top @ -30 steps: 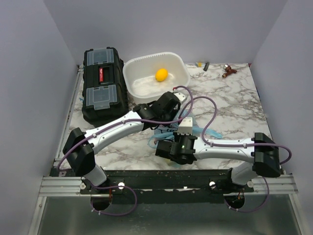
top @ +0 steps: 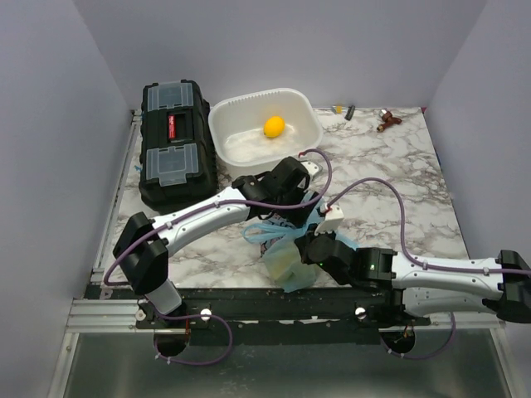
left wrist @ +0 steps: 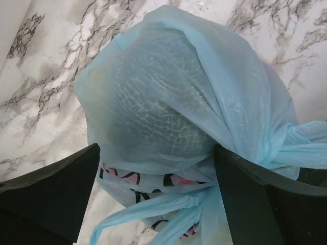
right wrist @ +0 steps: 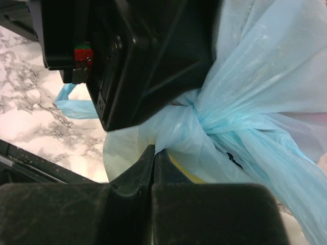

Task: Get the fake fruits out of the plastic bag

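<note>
A knotted light-blue plastic bag lies at the front middle of the marble table. In the left wrist view my left gripper is open over the bag, whose film covers rounded contents, with pink and black print below. My right gripper is shut at the bag's knot in the right wrist view, with blue film at its fingertips; whether any is pinched between them I cannot tell. Yellow shows faintly through the bag. The fruits inside are not clearly visible.
A white bin at the back holds a yellow fruit. A black toolbox stands at the left. Small items lie at the back right, where the table is mostly clear.
My left gripper has shifted right over the bag since about a second ago. The bag's front part hangs lower.
</note>
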